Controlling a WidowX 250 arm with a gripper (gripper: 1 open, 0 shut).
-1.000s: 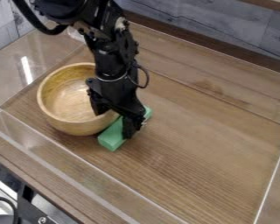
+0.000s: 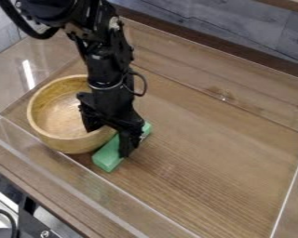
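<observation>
A green rectangular object [image 2: 109, 158] lies on the wooden table, slanting beside a tan round bowl [image 2: 49, 112]. My black gripper [image 2: 115, 139] hangs from above over the bowl's right side and the green object, its fingertips down at the object. The dark fingers overlap, so whether they are open or shut on it cannot be told.
The bare wooden tabletop [image 2: 214, 167] is clear to the right. A grey plank wall [image 2: 226, 37] stands at the back. The table's edge and a dark cable are at the lower left.
The gripper has moved left and slightly down over the last second. The green object has shifted left and to the front with it, and so has the bowl.
</observation>
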